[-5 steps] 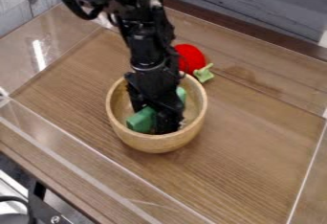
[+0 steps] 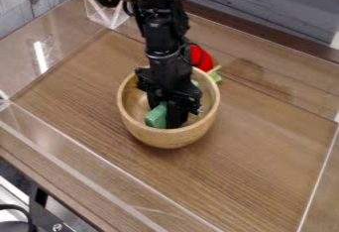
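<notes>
My black gripper [image 2: 169,102] reaches down from the top into a light wooden bowl [image 2: 187,131], over a green object [image 2: 157,117] that lies inside it. The fingertips are dark and crowded among the bowl's contents, so I cannot see clearly what is between them. A red object [image 2: 201,58] with a small green part lies just behind the bowl at the right, partly hidden by the arm.
The wooden table [image 2: 265,157] is clear to the right, left and front. A clear container [image 2: 106,3] stands at the back left. A white panelled wall runs along the back.
The arm has shifted slightly and now covers more of the red object. The bowl sits a little farther back and right, and less of the green object inside shows.
</notes>
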